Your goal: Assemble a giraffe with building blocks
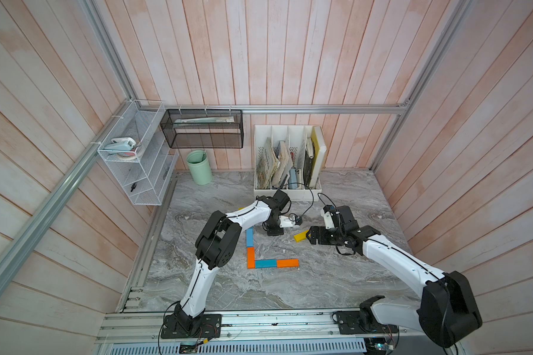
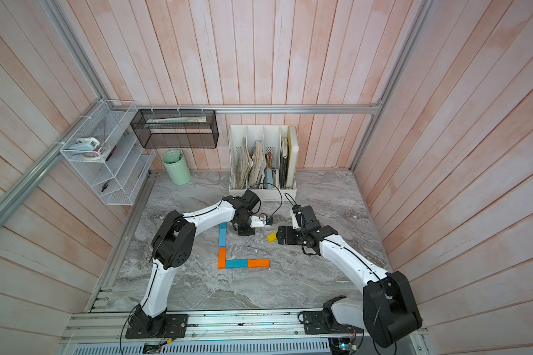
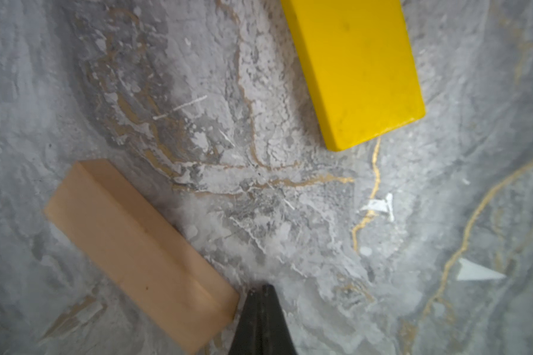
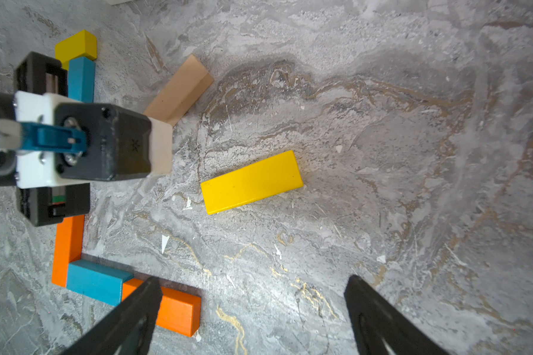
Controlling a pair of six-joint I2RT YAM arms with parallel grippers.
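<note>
In the left wrist view, my left gripper is shut, its fingertips pressed together with nothing between them. A tan block [image 3: 145,260] lies outside those fingers, just to their left, its near end close to the tips. Apart from it, a loose yellow block [image 4: 251,181] rests flat on the table. My right gripper stands open with that yellow block ahead of its empty gap. The joined figure runs from a yellow block [image 4: 75,46] through two blue blocks [image 1: 249,237], an orange block [image 1: 250,258] and another blue block [image 1: 266,263] to an orange one [image 1: 287,262].
A white file organizer [image 1: 284,194] stands behind the grippers at the back. The green cup [image 1: 200,171] is at back left. In the right wrist view, the left arm's wrist [image 4: 124,142] partly covers the figure. Table room is free at front and right.
</note>
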